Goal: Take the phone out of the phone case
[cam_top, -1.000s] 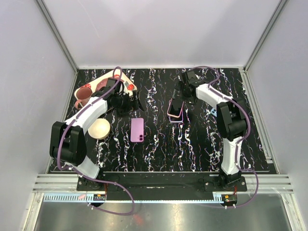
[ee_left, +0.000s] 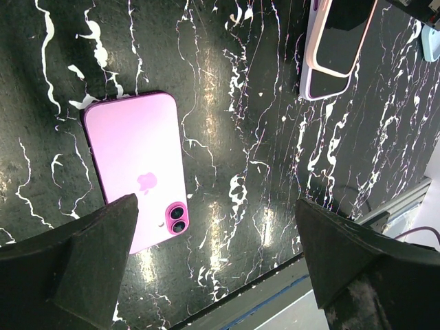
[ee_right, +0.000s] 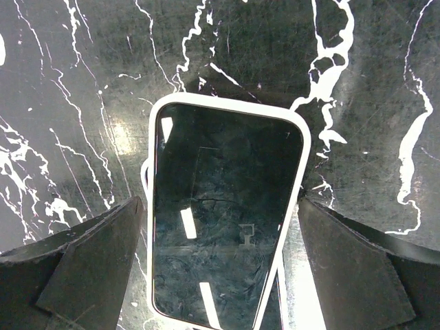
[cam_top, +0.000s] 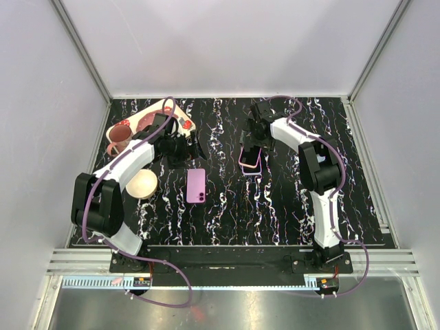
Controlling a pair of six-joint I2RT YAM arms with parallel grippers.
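A dark-screened phone in a pale pink frame [ee_right: 220,206] lies on a second pale-framed piece [ee_left: 323,86], offset from it, at centre right of the top view. My right gripper is open over it, one finger on either side; whether they touch cannot be told. A pink phone [ee_left: 137,158], back up with camera at a lower corner, lies apart to the left on the dark marble table. My left gripper stands open above and behind it, nothing between its fingers.
A tray [cam_top: 183,112] with a mug [cam_top: 118,137] stands at the back left, a cream bowl [cam_top: 141,184] below it. A light blue item [ee_left: 430,42] lies to the right. The front middle is clear.
My right arm has moved left, bringing its gripper over the stacked phone pieces. The left arm has not visibly moved.
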